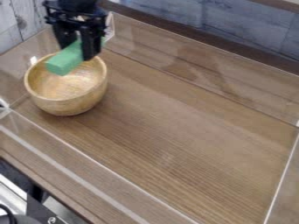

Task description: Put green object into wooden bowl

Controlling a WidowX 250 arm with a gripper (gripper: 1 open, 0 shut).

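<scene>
The wooden bowl (68, 95) stands at the left side of the table. Over its back part hangs the green object (68, 59), a slanted block shape held by my dark gripper (82, 44). Where the fingers meet the object is too small to see clearly, but they are shut on it. The lower end of the object overlaps the bowl's opening in this view. Whether it touches the bowl inside cannot be told.
Most of the wooden table (193, 122) to the right and in front is bare. Black cables (30, 201) lie off the table at the lower left. A wall rises close behind the bowl at upper left.
</scene>
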